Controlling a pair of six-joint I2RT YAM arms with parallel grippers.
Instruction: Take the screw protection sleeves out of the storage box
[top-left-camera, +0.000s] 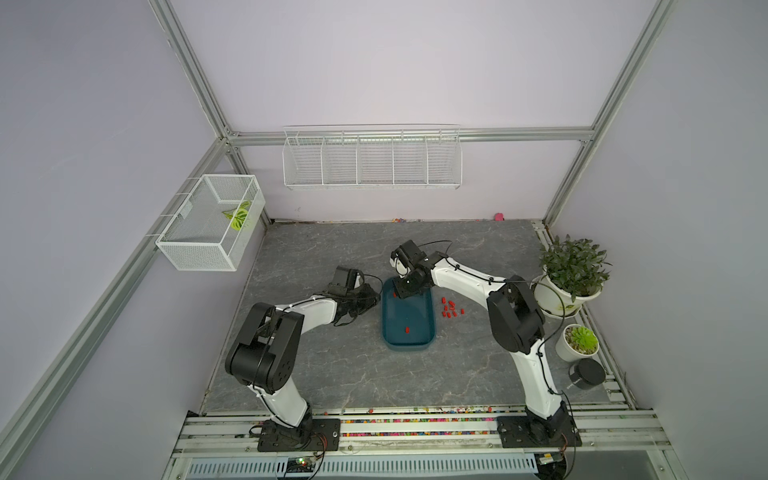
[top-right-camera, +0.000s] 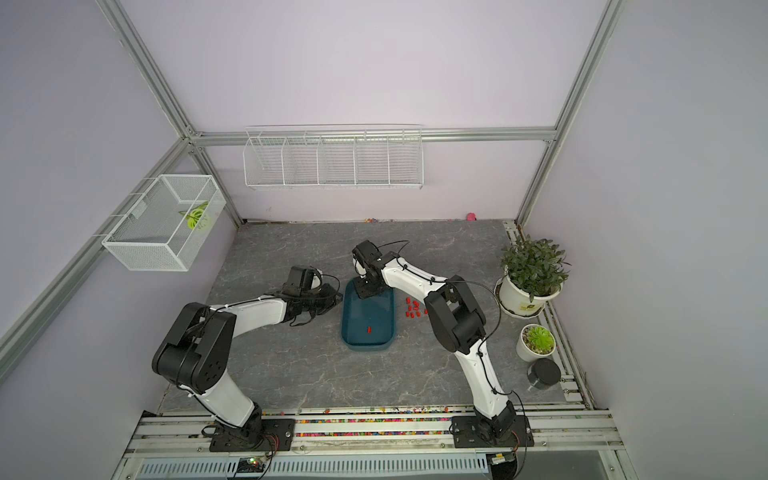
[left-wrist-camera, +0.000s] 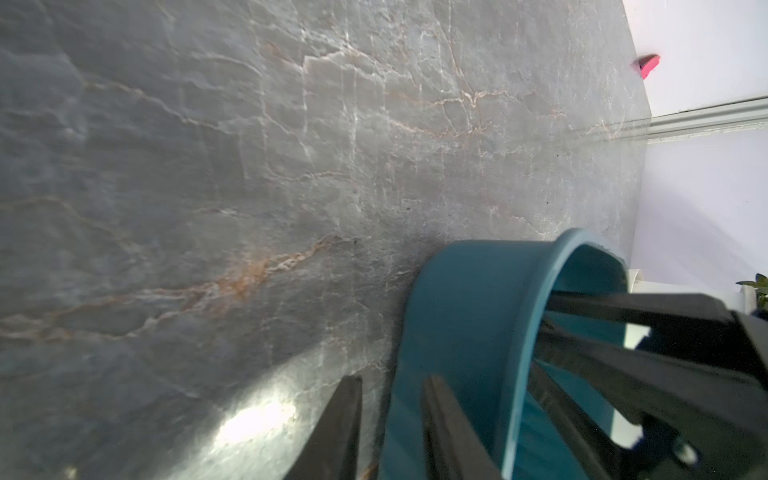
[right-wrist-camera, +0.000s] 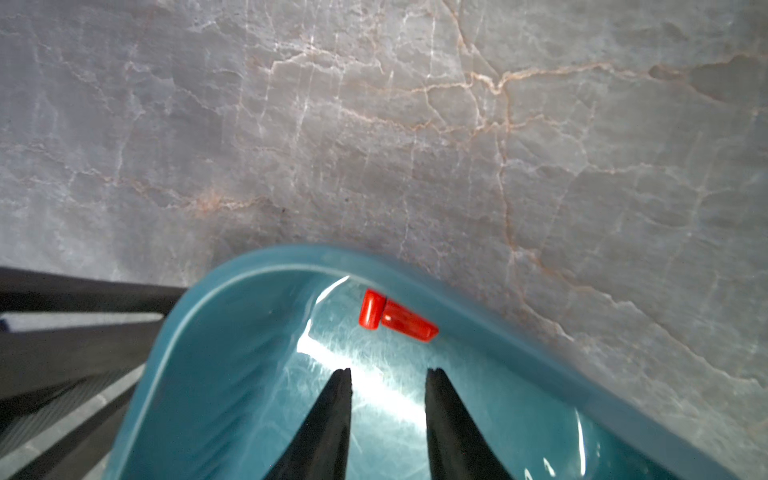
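Observation:
Two red sleeves (right-wrist-camera: 407, 320) lie touching each other on the floor of the blue box (top-left-camera: 408, 346), by its far wall. One more red sleeve (top-left-camera: 406, 329) is near the box's front end. Several sleeves (top-left-camera: 449, 309) rest on the table right of the box. Above the far pair, my right gripper reaches into the box, fingers apart and empty. My left gripper is low outside the box's left wall, its fingertips close to that wall. A gap shows between the left fingers; whether they grip anything is unclear.
At the right edge of the table stand a large potted plant (top-left-camera: 573, 276), a small potted succulent (top-left-camera: 581, 340) and a dark cylinder (top-left-camera: 587, 373). Wire baskets (top-left-camera: 372, 160) hang on the back wall. The table in front of the box is clear.

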